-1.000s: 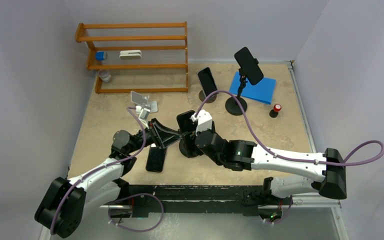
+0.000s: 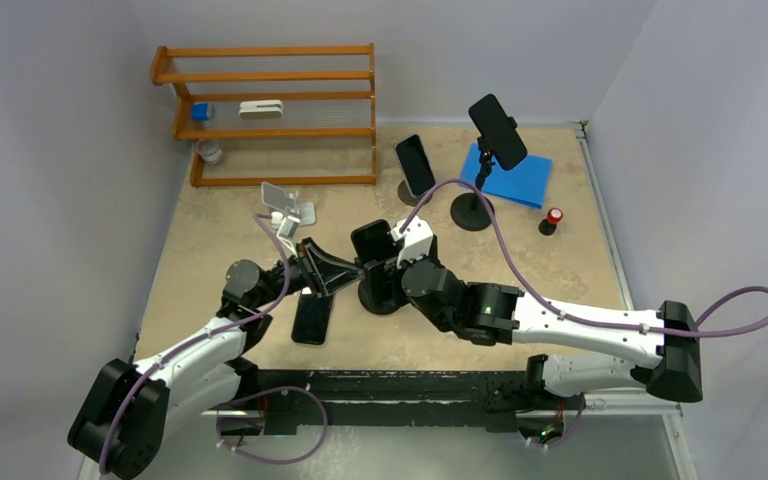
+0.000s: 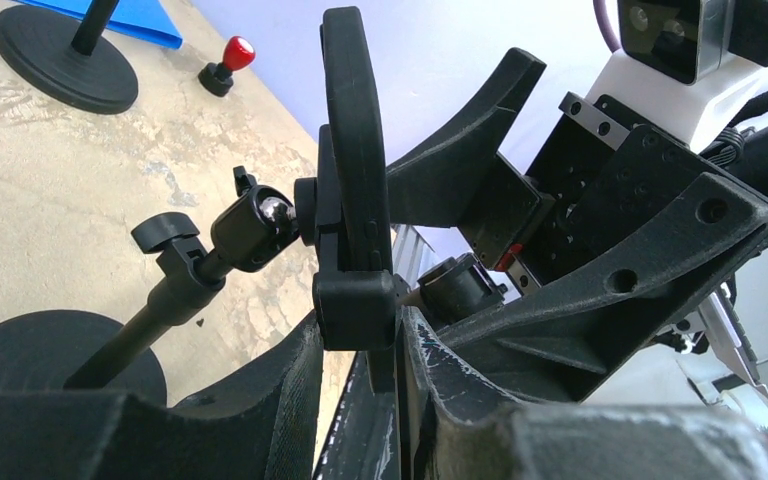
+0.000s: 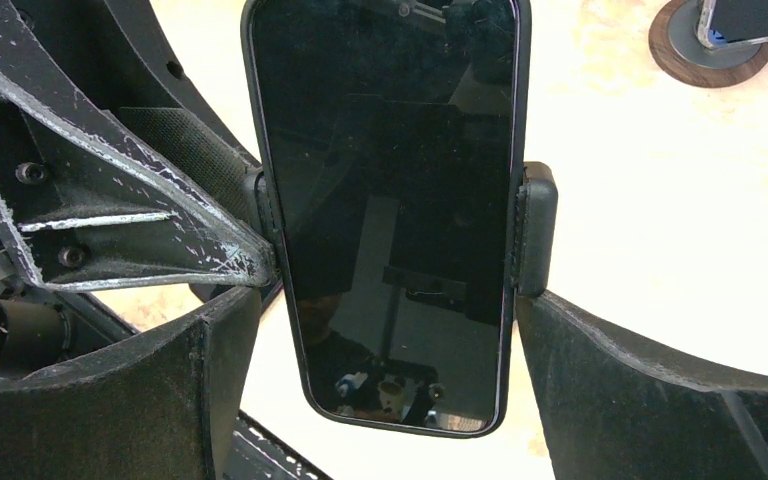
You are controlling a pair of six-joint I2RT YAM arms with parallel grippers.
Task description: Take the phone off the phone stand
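Note:
A black phone point(image 4: 385, 220) sits upright in the clamp of a black stand with a round base point(image 3: 60, 365) at the table's centre; in the top view its upper part point(image 2: 370, 240) shows between both arms. My left gripper is at the clamp's side, its fingertips touching the clamp end; whether it grips is unclear. My right gripper is open around the phone and holder, one finger either side; contact is hard to tell.
Another phone point(image 2: 312, 318) lies at front left. Two more stands with phones point(image 2: 414, 165) point(image 2: 497, 130), a blue folder point(image 2: 520, 185), a red-topped stamp point(image 2: 550, 222) and a wooden rack point(image 2: 270, 180) stand behind.
The right arm has shifted slightly right and up in the top view. The left arm looks unchanged.

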